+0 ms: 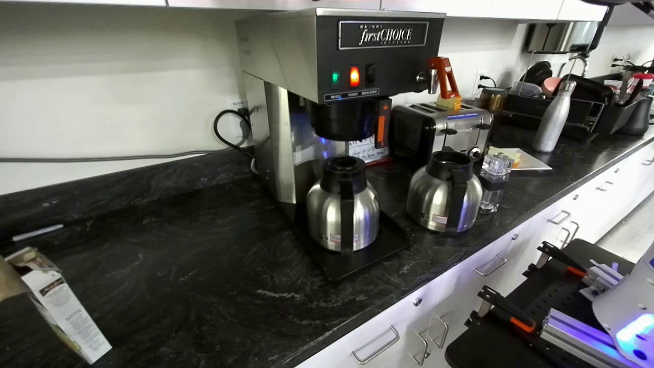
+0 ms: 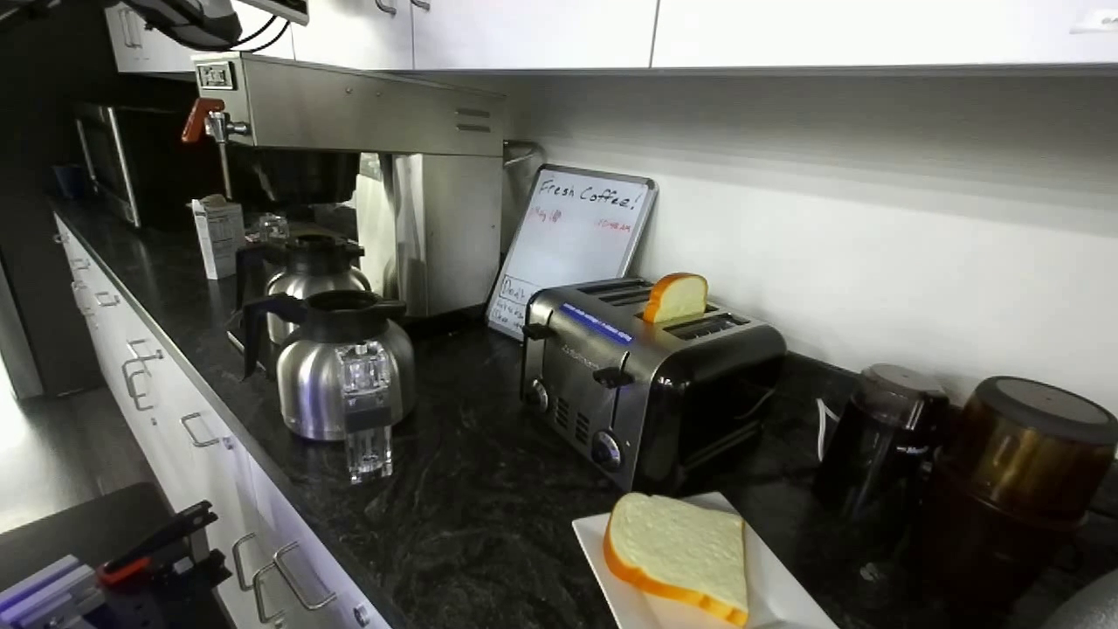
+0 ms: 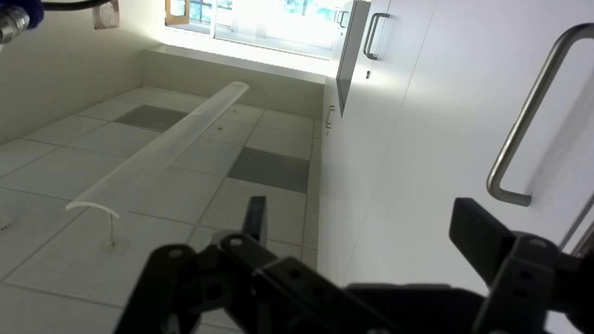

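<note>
Wide apart in the wrist view, the fingers of my gripper stand open with only cupboard doors and ceiling behind them. A coffee maker (image 1: 279, 46) holds one steel carafe (image 1: 361, 208) on its base; a second carafe (image 1: 423, 193) stands to its right. The toaster (image 2: 655, 393) has a bread slice (image 2: 676, 298) sticking up from one slot. Another slice (image 2: 671, 545) lies on a white plate (image 2: 776, 592). Beside the second carafe is a clear grinder (image 2: 369, 377). My gripper touches none of these; exterior view 2 shows part of the arm (image 2: 189, 21) at top left.
A carton (image 1: 67, 313) stands at the counter's left end. The dark counter (image 1: 184, 263) between it and the coffee maker is largely bare. Upper cabinets (image 2: 524, 31) overhang the counter. A silver bottle (image 1: 555, 122) and a dish rack (image 1: 552, 113) occupy the far right.
</note>
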